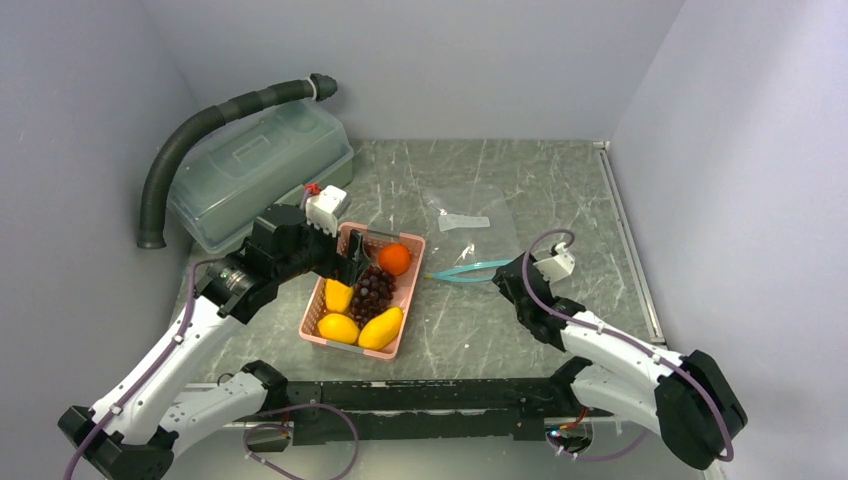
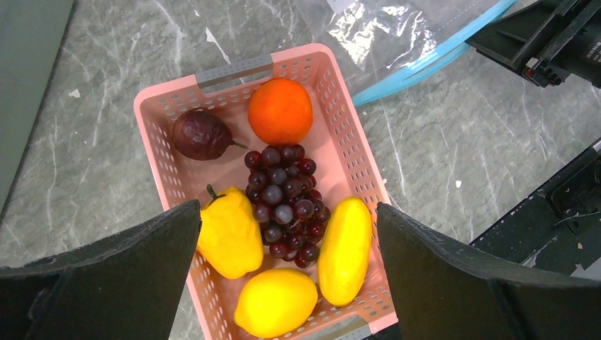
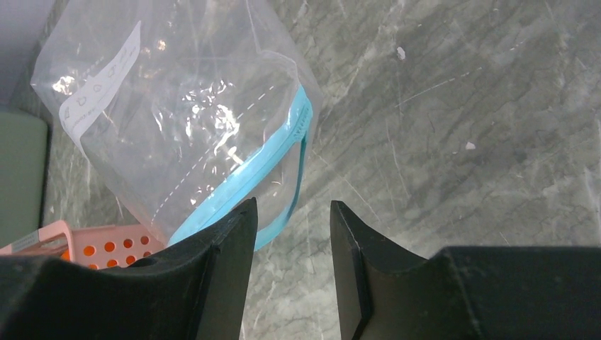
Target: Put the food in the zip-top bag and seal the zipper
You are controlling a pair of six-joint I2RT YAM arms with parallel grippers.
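Note:
A clear zip bag (image 1: 478, 215) lies flat on the table, its blue zipper (image 3: 241, 179) parted at the near edge. Left of it, a pink basket (image 2: 344, 133) holds an orange (image 2: 280, 112), dark grapes (image 2: 286, 202), a purple fruit (image 2: 202, 134), a yellow pepper (image 2: 230, 237), a lemon (image 2: 276, 302) and a mango (image 2: 345, 251). Over the basket, my left gripper is open and empty. My right gripper stands close to the zipper's right part, its fingers apart; no bag film shows clearly between them.
A green lidded box (image 1: 260, 165) stands at the back left, with a black hose (image 1: 210, 120) over it. Bare table lies in front of the bag and to its right. Walls close in the sides and back.

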